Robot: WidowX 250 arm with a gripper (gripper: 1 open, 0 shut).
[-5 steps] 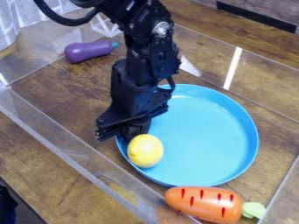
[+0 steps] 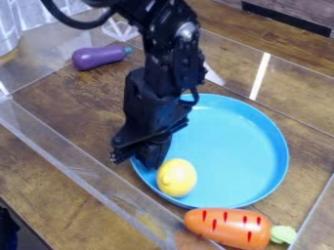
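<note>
A black robot arm reaches down from the top middle to its gripper (image 2: 141,148), which sits low over the left rim of a blue plate (image 2: 248,156). A yellow lemon-like object (image 2: 177,178) rests on the plate just right of and below the fingertips, apart from them as far as shows. The gripper looks shut, though its fingertips are dark and hard to make out; nothing shows held.
An orange toy carrot (image 2: 229,226) lies below the plate at the bottom right. A purple eggplant (image 2: 98,58) lies at the upper left. Clear plastic edging runs along the left and bottom. The wooden surface left of the arm is bare except for the purple eggplant.
The yellow object has shifted to the right and slightly down on the plate, away from the fingertips. The gripper has moved only slightly.
</note>
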